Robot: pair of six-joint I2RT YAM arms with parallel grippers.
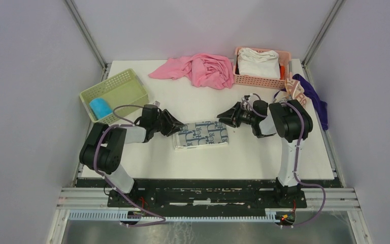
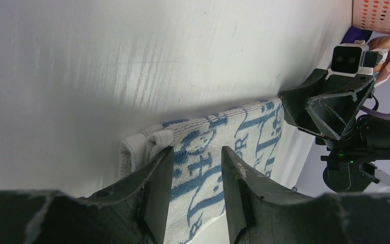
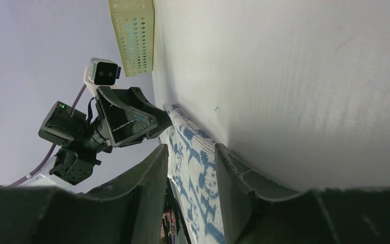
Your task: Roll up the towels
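A folded white towel with a blue-grey letter pattern (image 1: 203, 134) lies flat in the middle of the table. At its far left corner is my left gripper (image 1: 179, 129), its fingers part open. In the left wrist view, a raised fold of the towel (image 2: 161, 140) stands behind the left finger (image 2: 158, 188), with patterned cloth showing in the gap. My right gripper (image 1: 222, 121) is at the towel's far right corner, also part open. The towel's far edge (image 3: 200, 142) reaches the gap between its fingers in the right wrist view.
A green basket (image 1: 132, 84) with a blue roll (image 1: 100, 108) stands at the back left. Pink cloth (image 1: 203, 68) lies along the back beside a pink basket (image 1: 259, 81) holding white cloth. Purple and orange cloths lie at the right. The table's front is clear.
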